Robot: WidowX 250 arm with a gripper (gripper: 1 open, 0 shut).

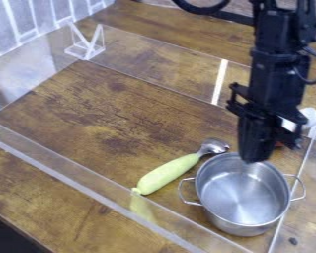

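Observation:
The black gripper (261,138) hangs from the arm at the right, over the back part of a steel pot (240,203) with two handles. Its fingers point down; whether they hold anything is not clear. Left of the pot lies a pale yellow-green corn cob or similar long item (164,173), with a metal spoon-like object (211,147) at its upper end. A small reddish object behind the gripper is mostly hidden.
A wooden table (88,109) has clear room at the left and back. Transparent low walls border the work area. A white rack (88,40) stands at the back left.

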